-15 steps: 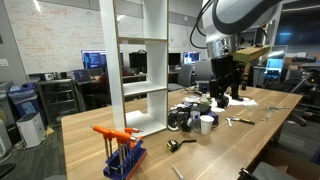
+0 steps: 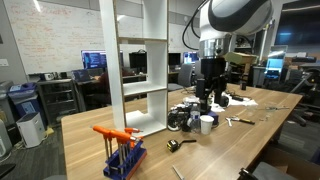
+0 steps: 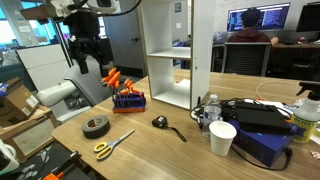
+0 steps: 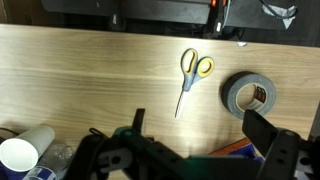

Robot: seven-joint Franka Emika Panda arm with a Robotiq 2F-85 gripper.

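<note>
My gripper is open with nothing between its fingers, looking down on the wooden table from above. Scissors (image 4: 188, 82) with yellow and blue handles lie in front of the fingers in the wrist view, well below them. A roll of black tape (image 4: 233, 94) rests to their right. In exterior view 2 the gripper (image 3: 92, 67) hangs high at the left, above the tape roll (image 3: 96, 127) and the scissors (image 3: 113, 146). Exterior view 1 shows the gripper (image 2: 210, 92) raised at the right, clear of the table.
A blue rack (image 3: 129, 101) holds orange-handled tools (image 3: 113, 77) beside a tall white shelf (image 3: 169, 94). A black-ended tool (image 3: 160, 121), a clear bottle (image 3: 212, 112) and a white cup (image 3: 222, 138) stand or lie farther right. Bare table (image 3: 160, 155) shows at the front.
In exterior view 1 the arm's gripper end has shifted left. Objects on the table look unmoved.
</note>
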